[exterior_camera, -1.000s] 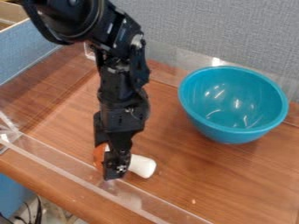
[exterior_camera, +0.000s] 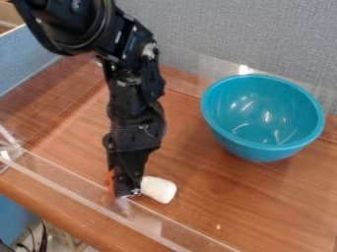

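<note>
The black arm reaches down to the wooden table, its gripper low at the near edge, beside a small white cylindrical object lying on its side to the right. A bit of orange shows at the gripper's left, partly hidden behind it. The fingertips are dark and small, so what lies between them is unclear.
A large teal bowl stands at the back right. A clear strip runs along the near edge, with cables below. A grey wall closes the back. The wooden table is otherwise free at the right and left.
Over the last second the gripper has shifted slightly at the near edge, uncovering a little more around the white object. The bowl has not moved.
</note>
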